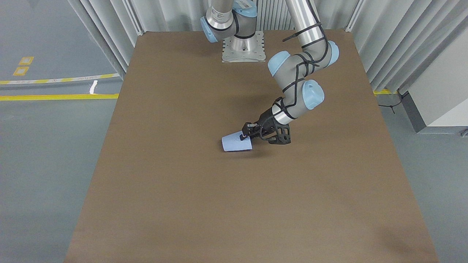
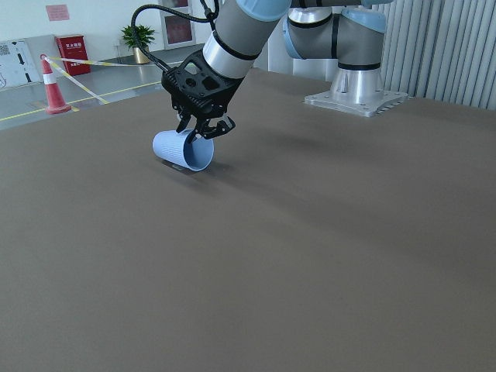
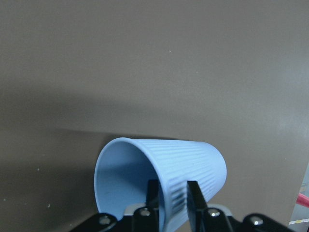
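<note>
A light blue ribbed cup (image 1: 232,143) (image 2: 172,149) (image 3: 188,159) lies on its side on the brown table (image 1: 245,206). My gripper (image 1: 244,135) (image 2: 203,130) is at the cup's open end. In the wrist view one finger sits inside the mouth and the other outside the wall, with the rim between them. The fingers look part open; whether they press on the wall I cannot tell.
The table is bare all around the cup. The base of my arm (image 1: 243,54) stands at the back edge. A traffic cone (image 2: 54,97) stands on the floor beyond the table.
</note>
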